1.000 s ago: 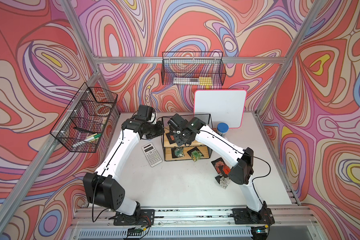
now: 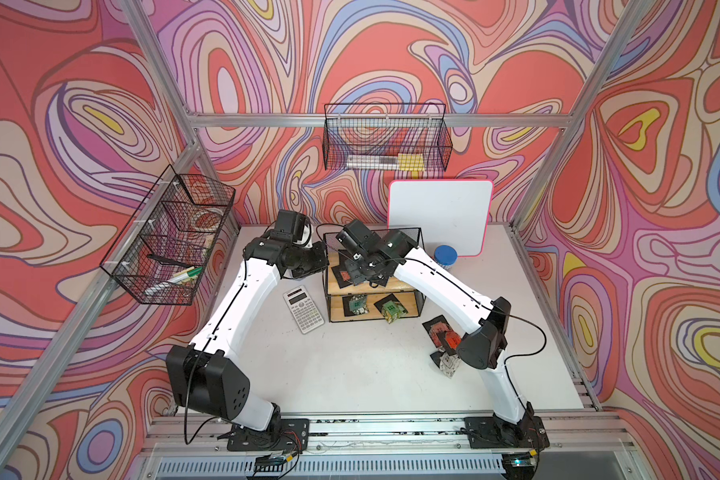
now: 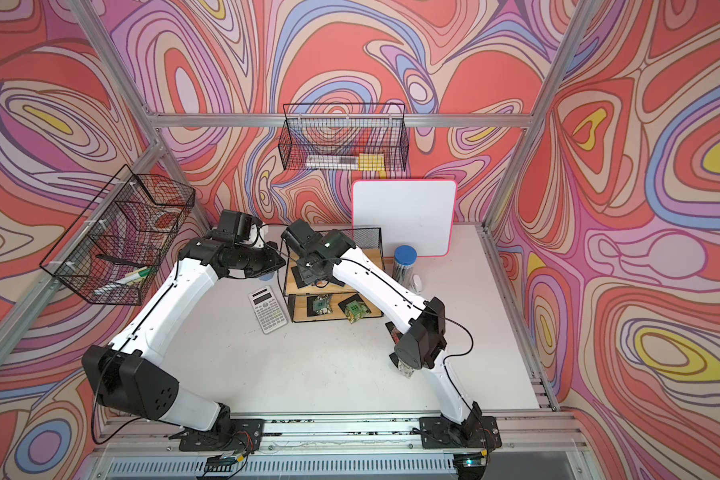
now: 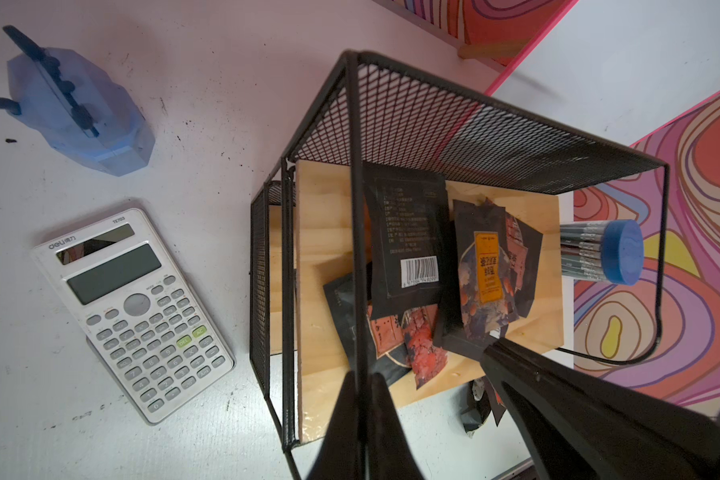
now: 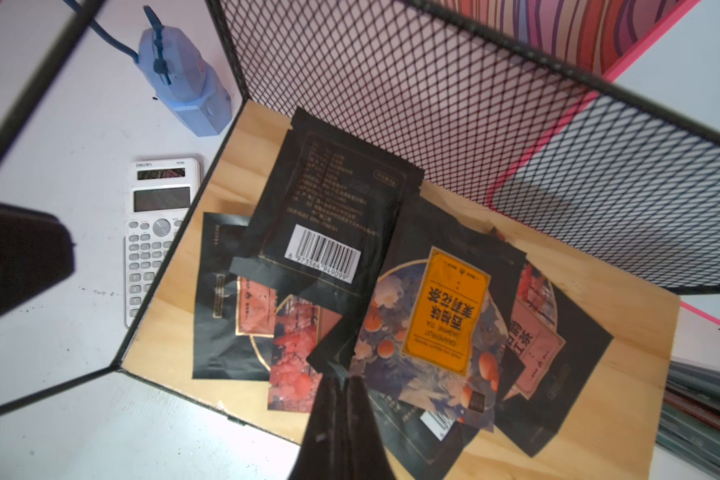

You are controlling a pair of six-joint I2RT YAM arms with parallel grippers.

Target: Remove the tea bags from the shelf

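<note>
Several black tea bags lie overlapping on the upper wooden board of the wire shelf (image 2: 374,321). In the right wrist view, a barcode bag (image 5: 320,208) lies left of an orange-label bag (image 5: 444,312), with red-patterned bags (image 5: 296,352) around them. My right gripper is shut, its tips by a dark bag corner, nothing visible between them. Two green-patterned bags (image 2: 357,305) are on the lower level. My left gripper is shut at the shelf's left side, in line with its thin post; no bag shows between its fingers.
Several bags (image 2: 438,332) lie on the table at the right. A calculator (image 2: 304,309) and a blue bottle (image 4: 88,112) stand left of the shelf, a blue-lidded jar (image 2: 445,256) right of it. The front table is clear.
The left arm and the bags on the lower level and table look unmoved.
</note>
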